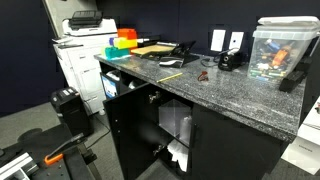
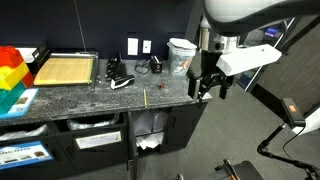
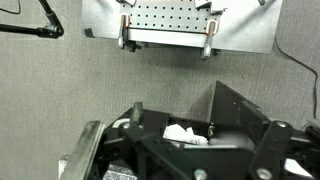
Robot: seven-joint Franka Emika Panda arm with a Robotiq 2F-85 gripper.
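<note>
My gripper (image 2: 208,87) hangs in front of the counter in exterior view 2, with its two fingers spread and nothing between them. Its dark parts fill the bottom of the wrist view, where the floor and cabinet lie below. In exterior view 1 a black cabinet door (image 1: 128,132) stands swung out from the counter. Behind it, the opening holds a clear plastic bin (image 1: 174,117) and a crumpled white item (image 1: 178,154). The gripper is out of sight in exterior view 1.
On the granite counter (image 1: 225,92) are a yellow stick (image 1: 170,78), a black device (image 1: 232,60) and a clear tub (image 1: 280,50). Colored blocks (image 1: 124,40) sit toward the left end. A metal robot table (image 3: 190,40) borders the open grey floor.
</note>
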